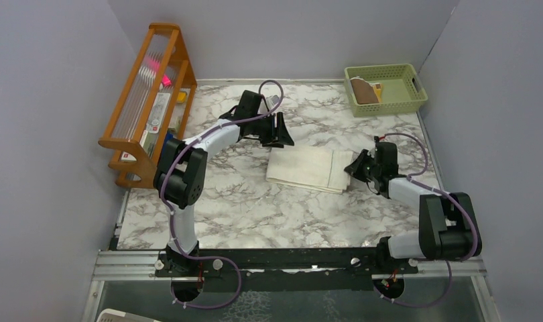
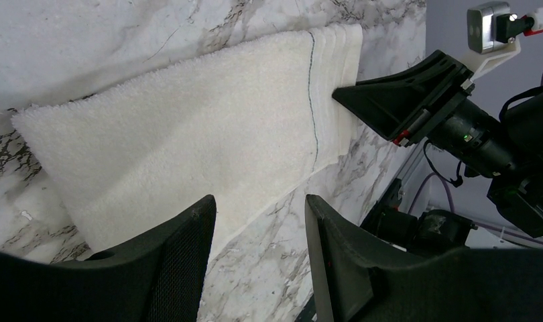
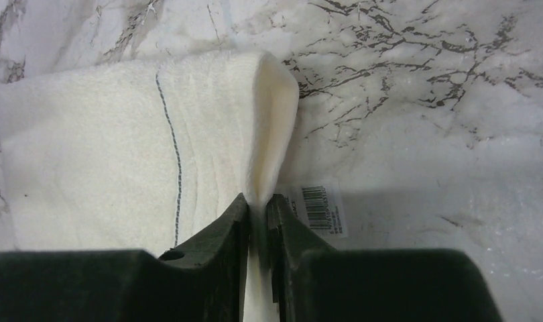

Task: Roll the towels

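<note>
A folded white towel (image 1: 302,168) lies mid-table, a thin blue stripe near its right end. My right gripper (image 1: 349,168) is shut on that right edge; in the right wrist view the edge (image 3: 272,114) is pinched upright between the fingertips, over a barcode label (image 3: 316,208). My left gripper (image 1: 277,137) is open just above the towel's upper-left part, its fingers empty in the left wrist view, where the towel (image 2: 168,134) fills the middle.
A green basket (image 1: 389,105) with items stands at the back right. A wooden rack (image 1: 138,154) stands along the left. Bare marble lies in front of and behind the towel.
</note>
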